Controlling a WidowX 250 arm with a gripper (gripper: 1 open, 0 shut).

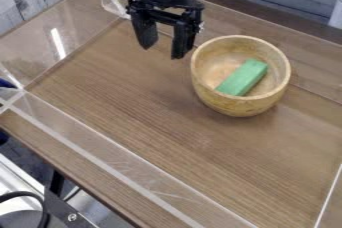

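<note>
A black gripper (163,29) hangs at the top middle of the camera view, its fingers open and pointing down, left of a round wooden bowl (214,98). A green block (241,78) lies inside the bowl, toward its right side. I see nothing held between the fingers.
The wooden table (134,152) is clear to the left and front of the bowl. Light strips or edging run along the left side, and a black cable (40,197) lies at the lower left corner.
</note>
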